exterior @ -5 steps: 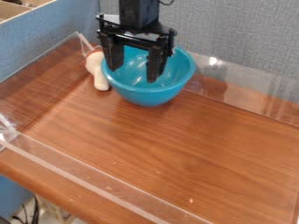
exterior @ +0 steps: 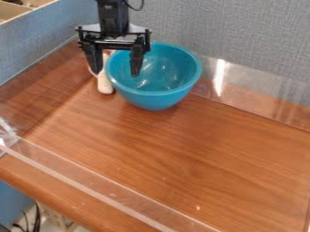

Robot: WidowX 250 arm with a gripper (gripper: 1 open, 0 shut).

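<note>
My gripper [exterior: 114, 56] hangs from the top at the back left, open, its two black fingers pointing down over the left rim of a turquoise bowl [exterior: 164, 91]. The bowl sits upright on the wooden table at the back. A pale, elongated object [exterior: 104, 83] lies just left of the bowl, partly behind the gripper. I cannot tell exactly what it is.
The wooden table top [exterior: 182, 172] is clear across the front and right. A blue-grey padded wall [exterior: 31, 50] bounds the left, a grey wall [exterior: 242, 36] the back. Clear strips edge the table.
My gripper has moved back and to the left, away from over the middle of the bowl toward its left rim. The bowl looks unmoved.
</note>
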